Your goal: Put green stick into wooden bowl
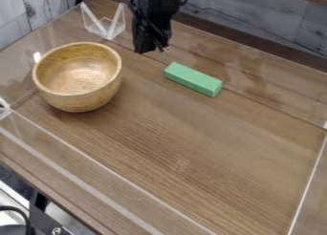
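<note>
The green stick (193, 78), a short flat block, lies on the wooden table right of the centre line, turned slantwise. Up and to the left of it is my black gripper (149, 47), apart from the block. Its fingers are small and dark here; they are open, with nothing seen between them. At the left stands the round wooden bowl (49, 97), upright, its inside bare.
A clear plastic stand (102, 22) is behind the bowl, near the back left. Dark cables (18, 215) run off the front left edge. Front and right, the table (205, 162) is clear.
</note>
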